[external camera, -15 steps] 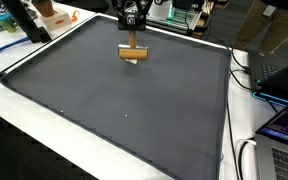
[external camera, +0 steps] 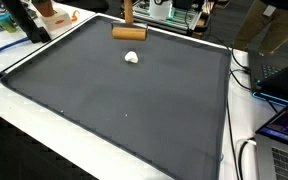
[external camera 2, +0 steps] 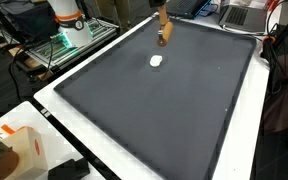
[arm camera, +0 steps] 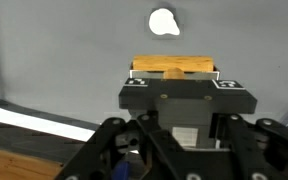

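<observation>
A wooden mallet shows its cylindrical head (external camera: pixel 129 33) at the back of the dark grey board (external camera: pixel 124 95). Its handle (external camera 2: pixel 164 17) rises from the head, and my gripper is shut on this handle. In the wrist view the wooden head (arm camera: pixel 187 63) lies crosswise just beyond the black fingers. A small rounded white object (arm camera: pixel 164 21) rests on the board, apart from the mallet; in the first exterior view this white piece (external camera: pixel 132 57) is in front of the head. Most of the gripper is cut off by the top edge in both exterior views.
Most of the board is bare. A laptop (external camera: pixel 282 155) and cables lie along its right side. Boxes and bottles (external camera: pixel 51 14) stand off its back left corner. An orange and white device (external camera 2: pixel 72 25) stands beyond the board's edge.
My gripper and the mallet rose and moved back, the gripper leaving the first exterior view at the top. The white object, mostly hidden before, is now in full view.
</observation>
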